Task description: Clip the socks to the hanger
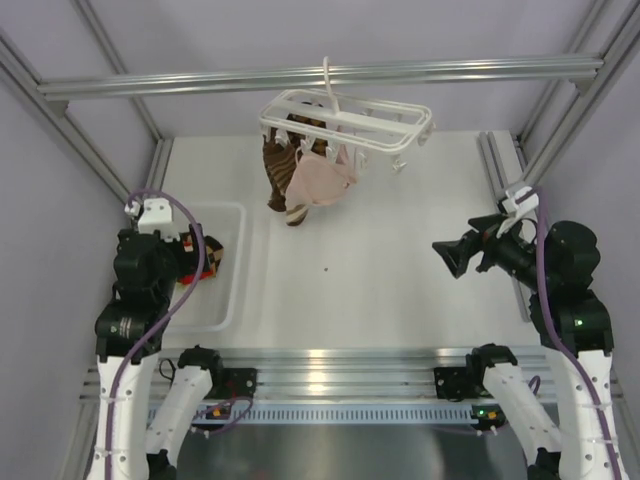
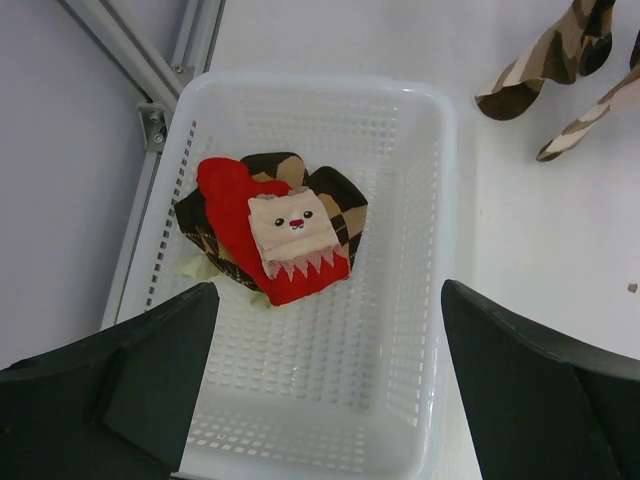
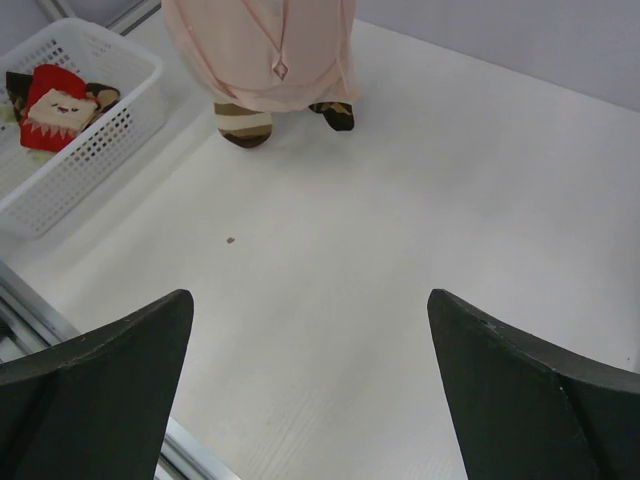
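A white clip hanger (image 1: 345,115) hangs by its hook from the overhead rail. Brown patterned socks (image 1: 277,175) and a pink cloth piece (image 1: 320,180) dangle from its left half; clips on the right half are bare. Inside the white basket (image 2: 425,250) lies a small pile: a red sock with a face (image 2: 300,240) on top of brown checked ones, with something pale green under them. My left gripper is open above the basket, clear of the pile. Out at the right, my right gripper (image 1: 465,265) stands open over bare table, nothing between its fingers.
The metal rail (image 1: 450,70) crosses above the table, with the hanger below it. A metal frame post (image 2: 125,60) runs along the basket's left side. The white table (image 1: 370,275) is clear in the middle and right, apart from a small dark speck.
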